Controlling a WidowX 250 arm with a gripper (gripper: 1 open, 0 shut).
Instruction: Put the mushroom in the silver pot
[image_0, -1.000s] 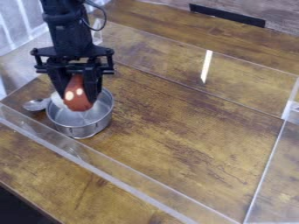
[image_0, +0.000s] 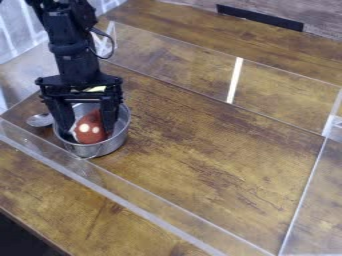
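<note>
The silver pot (image_0: 120, 139) stands at the left of the table. Inside it lies the mushroom (image_0: 90, 131), with a red cap and pale spots, low between the pot's walls. My black gripper (image_0: 90, 122) reaches down over the pot from above, its fingers apart on either side of the mushroom. It looks open. The gripper hides the far part of the pot and the mushroom's upper side.
A silver spoon (image_0: 42, 119) rests just left of the pot. Something yellow (image_0: 96, 89) shows behind the gripper. To the right, the wooden table (image_0: 214, 150) is clear.
The gripper has come down into the pot's opening. The mushroom, earlier held above the pot between the fingers, is now lower and inside it. The pot has stayed in place.
</note>
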